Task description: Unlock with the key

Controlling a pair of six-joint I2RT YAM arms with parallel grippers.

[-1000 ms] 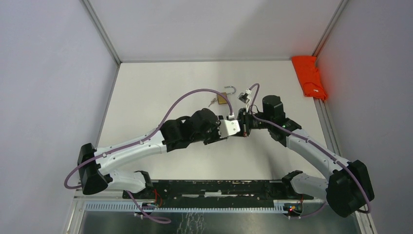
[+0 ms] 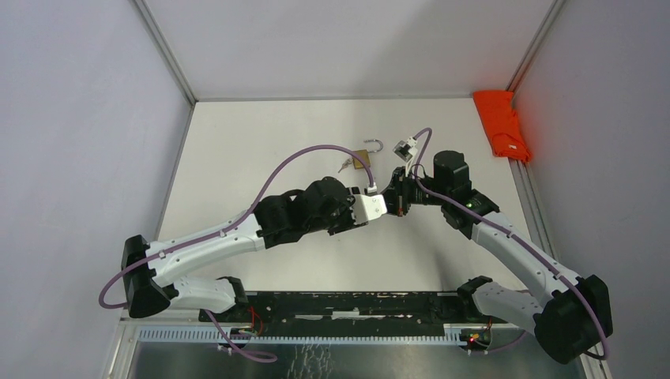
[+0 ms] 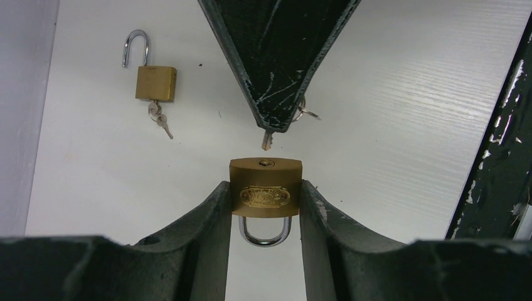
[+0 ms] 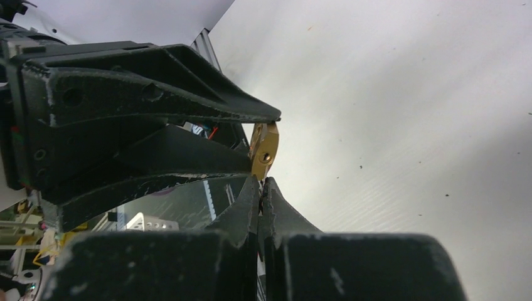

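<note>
In the left wrist view a brass padlock (image 3: 265,199) is pinched between the fingers of my left gripper, its keyhole side toward the right gripper and its steel shackle seated in the body. My right gripper is shut on a key (image 3: 267,140), whose tip sticks out from the fingertips. A small gap separates that tip from the keyhole, roughly in line with it. One more key on a ring (image 3: 303,111) dangles behind the right fingers. From the right wrist view, the padlock (image 4: 265,150) shows its keyhole just ahead of the right fingertips.
A second padlock (image 2: 361,160), shackle open, lies on the white table (image 2: 261,142) with its own keys (image 2: 345,165) beside it. An orange cloth (image 2: 502,126) lies at the right edge. Both grippers are close together above the table; its left part is clear.
Over the last second my right arm has shifted right, away from the left gripper. The left arm has moved slightly left.
</note>
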